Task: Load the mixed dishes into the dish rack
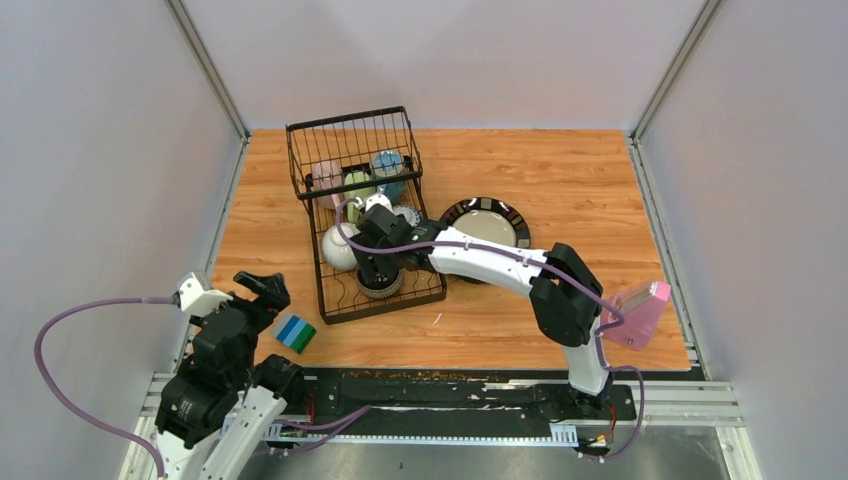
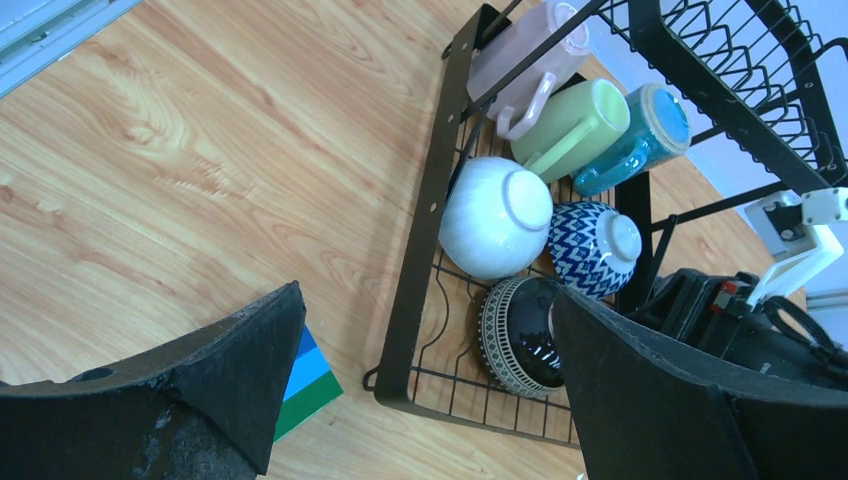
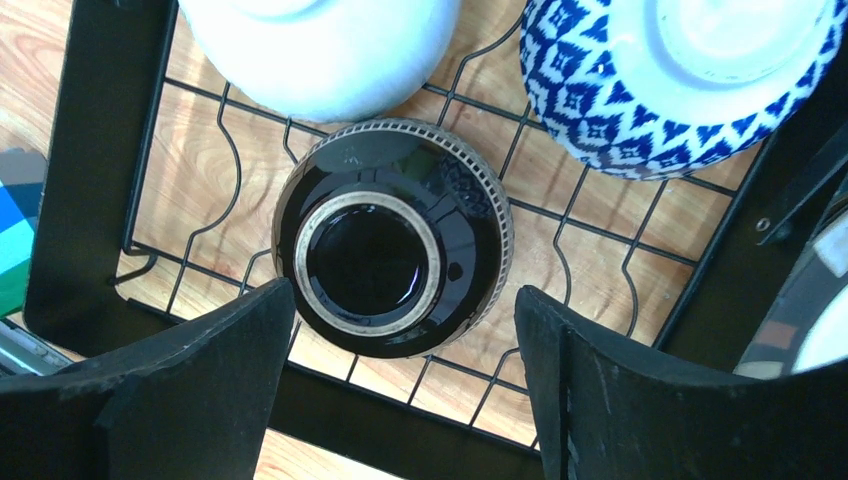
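Note:
In the black two-tier dish rack (image 1: 328,316), pink (image 2: 515,75), green (image 2: 565,130) and blue (image 2: 650,135) cups lie at the back. In front sit an upturned white bowl (image 2: 490,220), a blue patterned bowl (image 2: 590,255) and an upturned black bowl (image 3: 390,170). My right gripper hovers open above the black bowl, nothing held. A black-rimmed plate (image 1: 510,222) lies on the table right of the rack. My left gripper (image 1: 265,295) stands open left of the rack, empty.
A blue-and-green block (image 1: 295,332) lies front left of the rack. A pink object (image 1: 635,320) stands at the far right. The table's back right is clear.

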